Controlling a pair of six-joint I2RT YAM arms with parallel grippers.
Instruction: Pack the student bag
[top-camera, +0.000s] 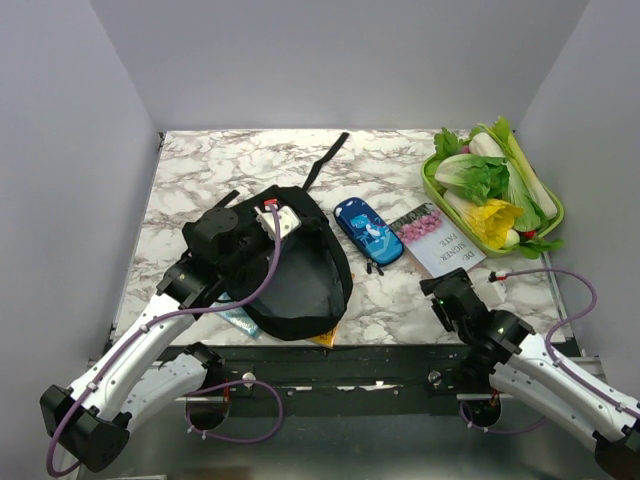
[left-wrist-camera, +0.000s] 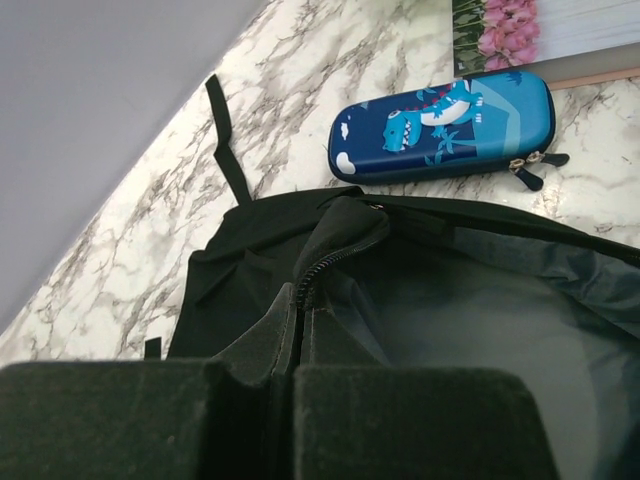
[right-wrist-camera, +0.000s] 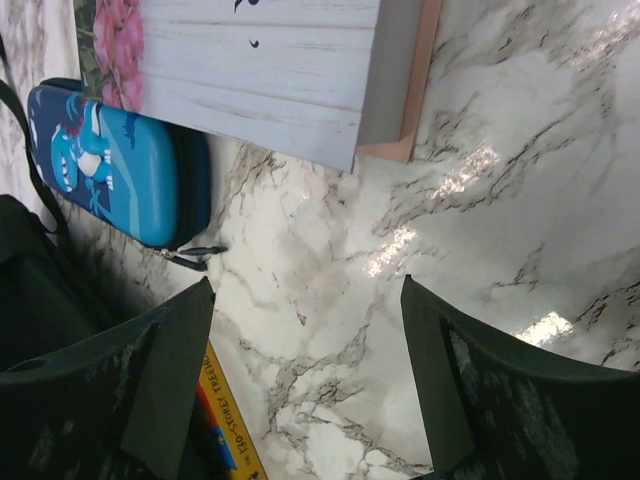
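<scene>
The black bag (top-camera: 310, 280) lies open on the marble table, its grey lining showing. In the left wrist view, my left gripper is shut on the bag's zippered edge (left-wrist-camera: 345, 235), a thin fold of cloth. My right gripper (top-camera: 436, 298) stands open over bare table right of the bag, empty between its fingers. A blue dinosaur pencil case (top-camera: 369, 231) rests beside the bag. Right of it is a book with pink flowers on its cover (top-camera: 437, 238). A yellow book (top-camera: 325, 337) and a light-blue item (top-camera: 238, 320) show partly from under the bag.
A green basket (top-camera: 432, 192) of vegetables fills the back right corner. One bag strap (top-camera: 325, 160) stretches toward the back. Grey walls close in the sides and back; the table's back left is clear.
</scene>
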